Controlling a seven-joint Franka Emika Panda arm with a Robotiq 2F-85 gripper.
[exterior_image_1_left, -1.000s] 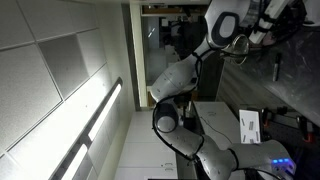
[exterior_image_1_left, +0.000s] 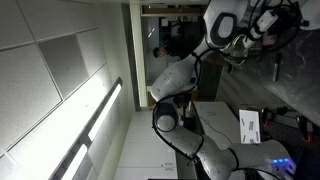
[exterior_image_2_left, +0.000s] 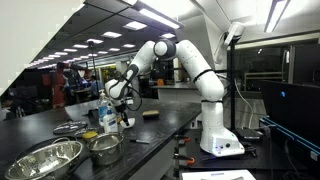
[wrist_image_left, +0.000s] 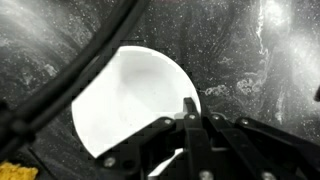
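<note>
A round white bowl or plate (wrist_image_left: 138, 95) fills the left and middle of the wrist view, above a dark speckled counter. My gripper is shut on its right-hand rim, with the fingertips pinching the edge. Part of the dish is hidden behind the gripper's body and a black cable. From exterior view 2, the white dish (exterior_image_2_left: 127, 123) appears small under the end of the arm, beside several items on the counter. The contact is too small to make out there.
A yellow object (wrist_image_left: 17, 172) lies at the wrist view's lower left. Metal pots stand near the front of the counter, including a small pot (exterior_image_2_left: 105, 150) and a wide pan (exterior_image_2_left: 45, 161). A bottle (exterior_image_2_left: 108, 116) stands close to the arm's end.
The end of the arm has shifted slightly in exterior view 1 over the last second. A person has appeared in the background doorway of that scene.
</note>
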